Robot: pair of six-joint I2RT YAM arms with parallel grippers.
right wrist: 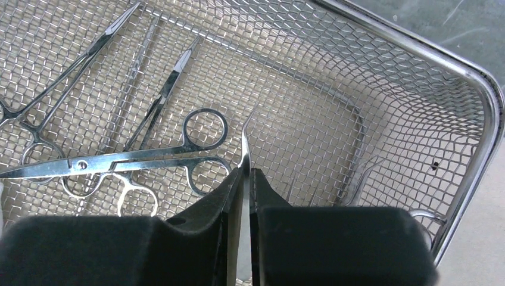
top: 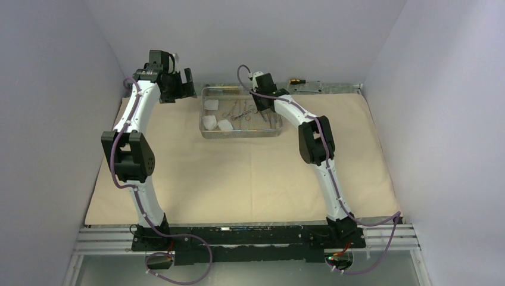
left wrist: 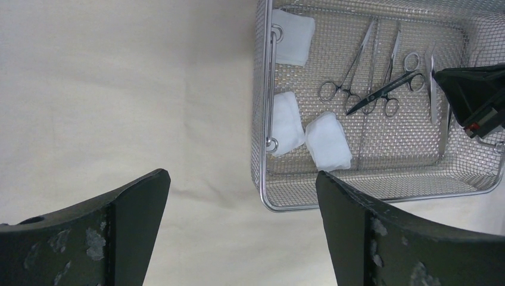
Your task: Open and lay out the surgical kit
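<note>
The wire mesh basket [top: 241,134] holds gauze pads [left wrist: 327,140] at its left, scissors [right wrist: 101,165], clamps [right wrist: 89,53] and several slender instruments at its right. My right gripper is down in the basket's right part, shut on curved-tip tweezers [right wrist: 245,143], whose tip shows beyond the fingers. My left gripper stands open outside the basket's left side, above the cloth, with nothing between its fingers.
The beige cloth [top: 250,179] is clear in front of the basket and at both sides. A yellow-handled screwdriver [top: 297,81] lies on the back ledge. Walls border the workspace at left, right and back.
</note>
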